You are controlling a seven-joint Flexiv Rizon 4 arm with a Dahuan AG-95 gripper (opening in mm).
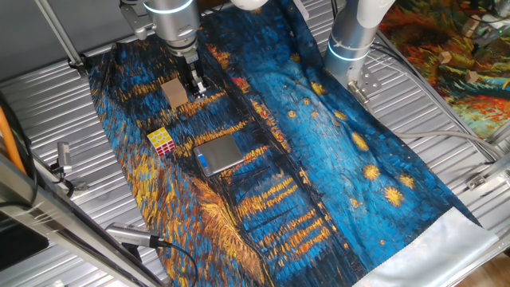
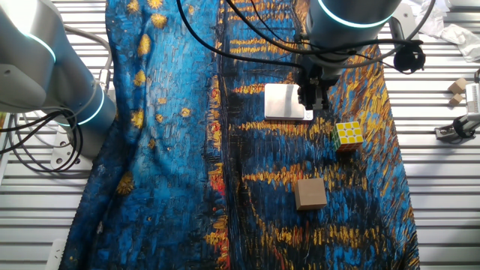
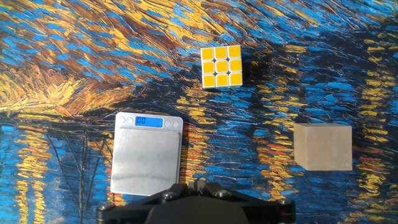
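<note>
My gripper shows at the bottom edge of the wrist view, its fingertips together and nothing visible between them. It hangs above the cloth, near the brown box (image 1: 174, 93) in exterior view 1. In the wrist view a silver scale (image 3: 147, 158) with a lit blue display lies just left of the gripper, its plate bare. A puzzle cube (image 3: 221, 66), yellow face up, sits farther up the view. The box (image 3: 323, 147) stands to the right. All three are apart from one another, and the gripper touches none of them that I can see.
A painted-pattern cloth (image 1: 319, 159) covers the slatted table, with folds on its blue side. The base of my own arm (image 1: 351, 48) stands at that side. Black cables (image 2: 247, 54) loop around my arm in exterior view 2. The cloth's blue half is clear of objects.
</note>
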